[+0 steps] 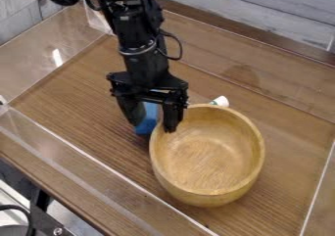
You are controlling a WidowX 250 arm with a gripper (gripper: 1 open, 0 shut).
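The black arm hangs over the middle of the table, its gripper (151, 113) low, just left of the large wooden bowl (210, 152). A blue object (145, 124) is at the gripper, beside the bowl's left rim, partly hidden by the black fingers. Whether the fingers hold it cannot be told from this view. A small white object (218, 102) lies behind the bowl.
The wooden table (78, 113) is clear to the left and at the back right. Pale plank walls (262, 15) stand at the back. A clear edge runs along the front left, with a black cable at the lower left corner.
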